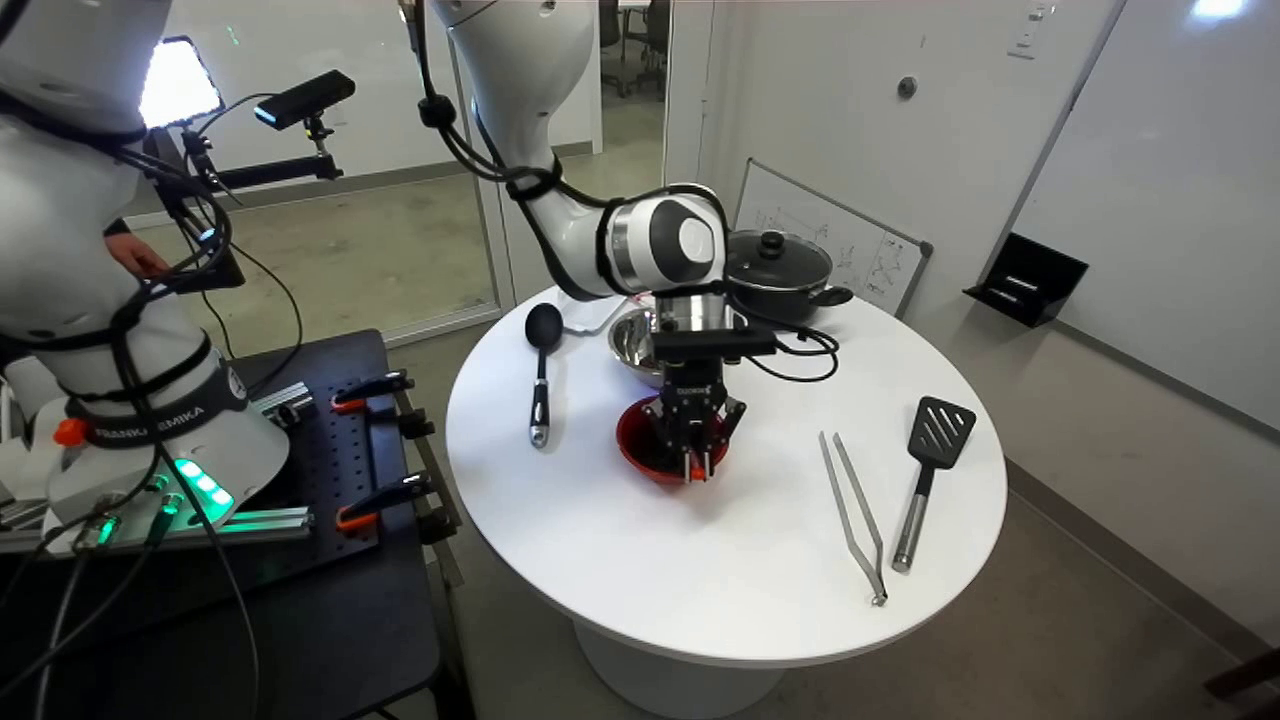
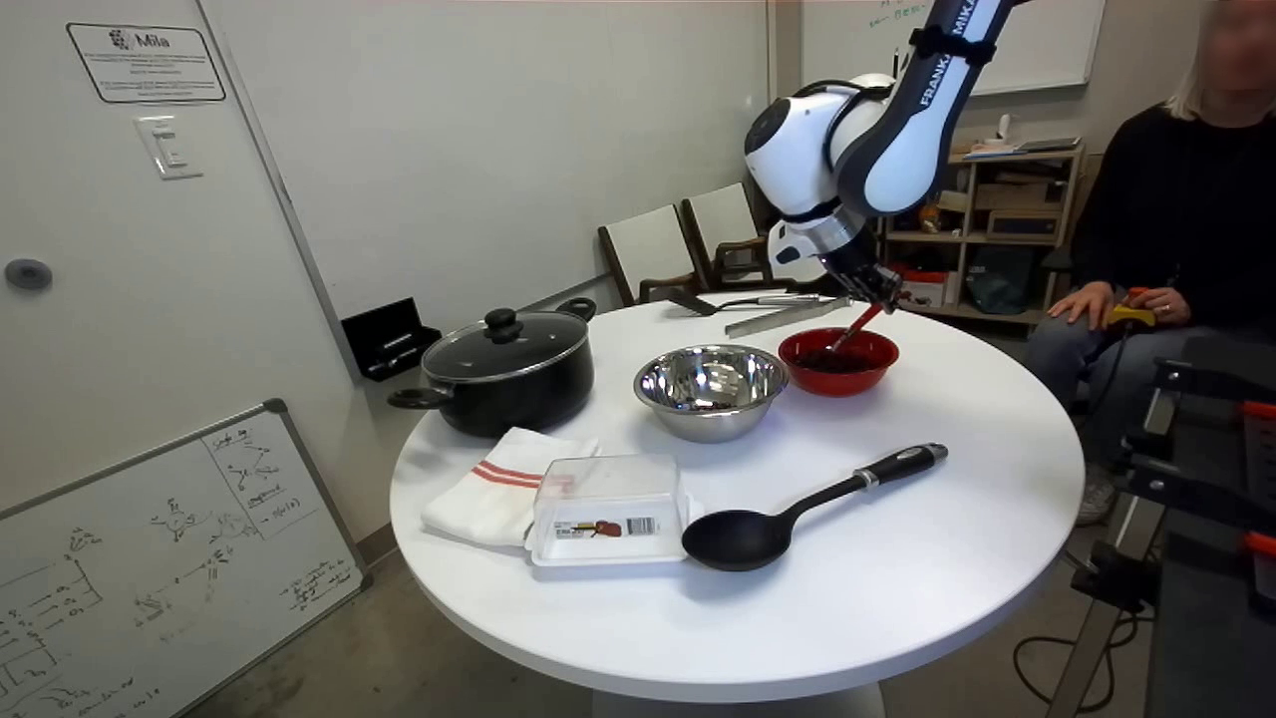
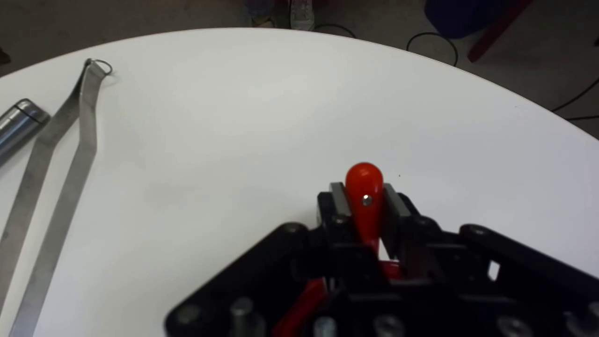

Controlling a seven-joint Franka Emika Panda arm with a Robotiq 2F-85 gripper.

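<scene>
My gripper is shut on the red handle of a utensil, whose rounded end pokes out between the fingertips. In exterior view 2 the handle slants down into a red bowl holding something dark. The utensil's lower end is hidden in that bowl. Seen from exterior view 1, my gripper is over the near side of the red bowl and covers part of it.
A steel bowl stands close to the red one. A lidded black pot, folded towel, clear container and black spoon share the table. Tongs and a slotted spatula lie opposite. The near table area is clear.
</scene>
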